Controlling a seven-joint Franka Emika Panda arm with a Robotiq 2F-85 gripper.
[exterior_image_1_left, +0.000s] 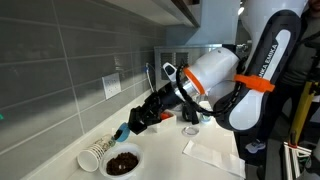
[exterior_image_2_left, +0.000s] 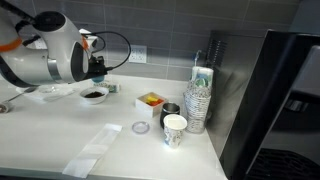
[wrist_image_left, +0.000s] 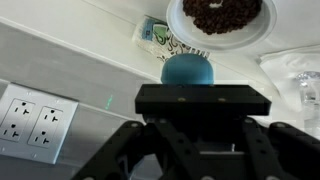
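A blue cup-like object (wrist_image_left: 187, 69) shows just beyond the dark fingers (wrist_image_left: 200, 100) in the wrist view; my gripper (exterior_image_1_left: 138, 124) is shut on it. In exterior view 1 this blue object (exterior_image_1_left: 122, 132) hangs above the back edge of a white bowl (exterior_image_1_left: 137, 165), clear of it. Dark brown beans or pellets (wrist_image_left: 222, 13) fill the bowl's middle. The inside of the blue object is hidden, so its contents cannot be told. Beside the bowl, toward the wall, a pale patterned cup (exterior_image_1_left: 97, 153) lies on its side.
Exterior view 2 shows a small box with colourful contents (exterior_image_2_left: 152, 101), a metal can (exterior_image_2_left: 171, 111), a white tub (exterior_image_2_left: 174, 131) and a tall cup stack (exterior_image_2_left: 195, 105) on the right. A white sheet (exterior_image_2_left: 92, 151) lies in front. The tiled wall (exterior_image_1_left: 60, 80) is close behind the bowl.
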